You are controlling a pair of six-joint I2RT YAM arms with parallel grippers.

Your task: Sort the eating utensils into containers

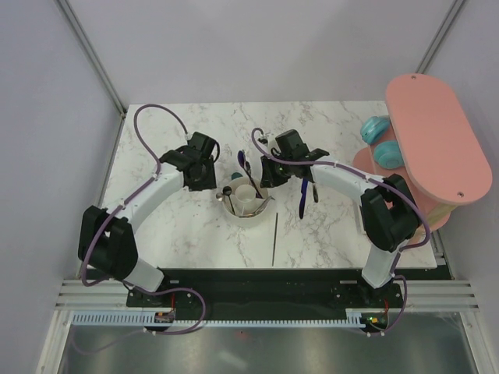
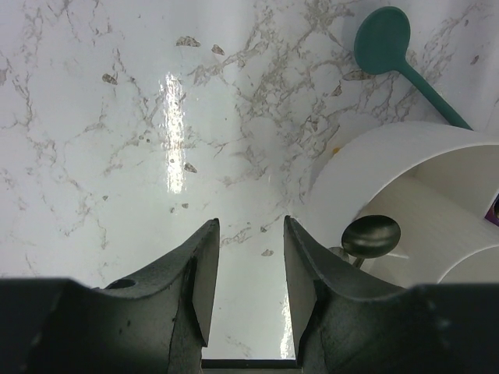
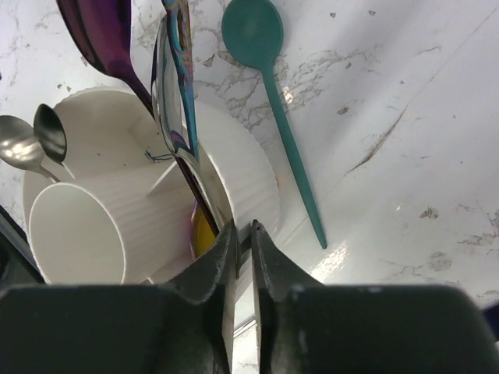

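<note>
A round white divided container (image 1: 248, 220) stands mid-table, holding several utensils. Small metal spoons (image 2: 372, 236) rest in its left part. A purple spoon (image 3: 101, 39) and a shiny silver utensil (image 3: 166, 101) lean out over its far side. On the table behind it lies a teal spoon (image 3: 290, 148). Left of the container, my left gripper is open and empty, its fingers apart above bare marble. My right gripper is at the container's right wall, its fingertips close together. Whether wall or utensil lies between them is hidden.
A blue utensil (image 1: 302, 199) and a dark one (image 1: 315, 192) lie right of the container; a thin dark stick (image 1: 274, 238) lies in front. A pink rack (image 1: 440, 140) with teal bowls (image 1: 387, 155) fills the right side. The table's left part is clear.
</note>
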